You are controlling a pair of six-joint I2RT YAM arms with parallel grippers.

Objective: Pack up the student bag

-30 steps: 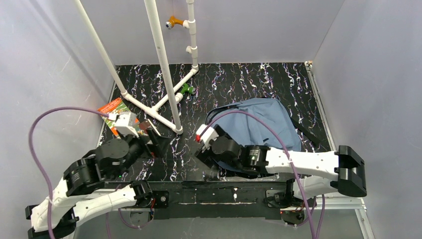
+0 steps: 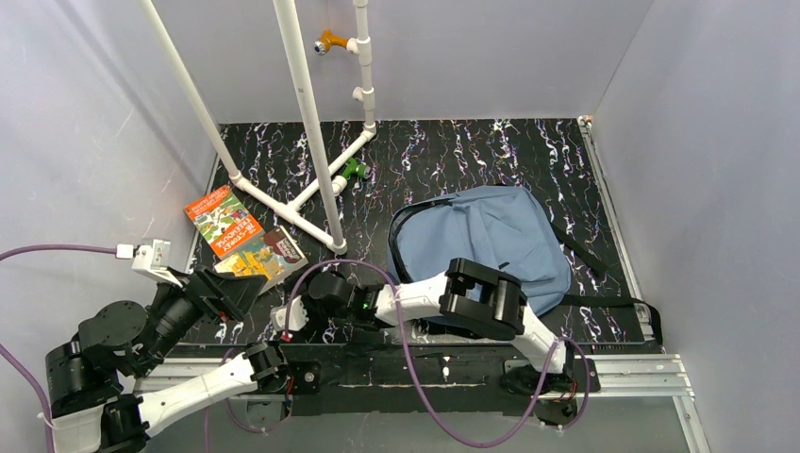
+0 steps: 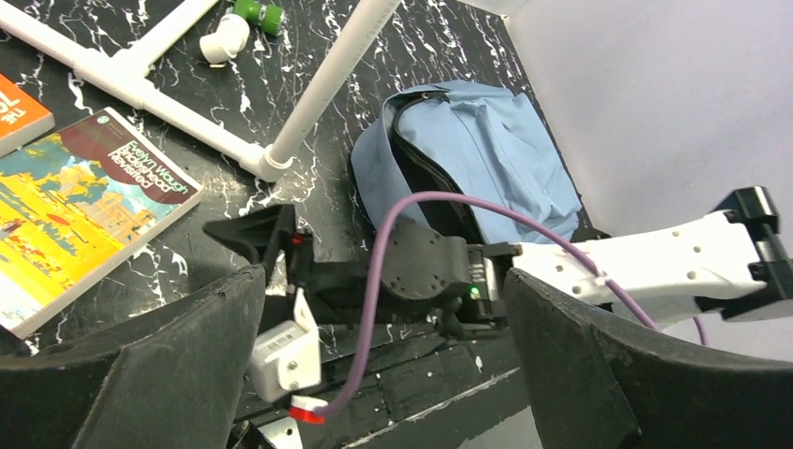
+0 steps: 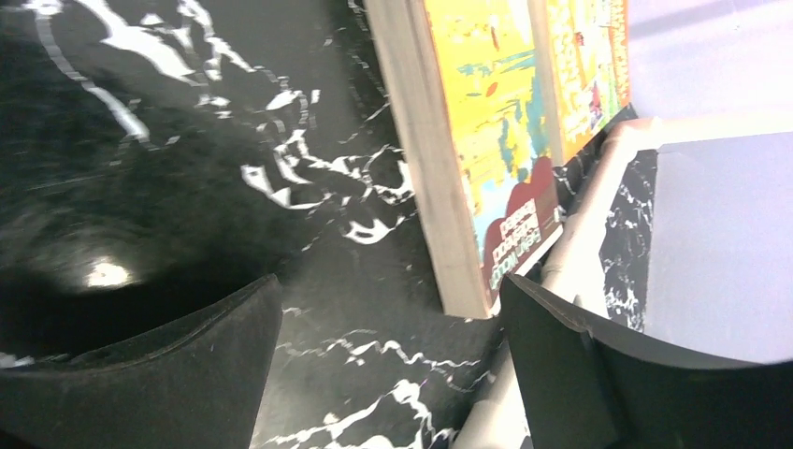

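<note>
Two books lie flat at the left of the black marbled floor: an orange and green one (image 2: pixel 224 215) and a yellow one with a maroon corner (image 2: pixel 274 253). In the right wrist view the yellow book (image 4: pixel 500 122) sits ahead of my right gripper, which stands open and empty, low over the floor and apart from the book. My left gripper, open with nothing held, hangs above the left front; the right arm passes below it. The blue bag (image 2: pixel 481 236) lies at the right, its dark zip edge facing left, partly covered by the right arm.
White pipes (image 2: pixel 309 123) rise behind and beside the books, with a green valve (image 2: pixel 354 170) among them. A black strap (image 2: pixel 613 301) trails right of the bag. Floor behind the bag is free. A rail (image 2: pixel 623 376) runs along the front.
The right arm has reached leftward across the front, bringing its gripper close to the books. The left arm has drawn back left, uncovering the yellow book. Books and bag have not moved.
</note>
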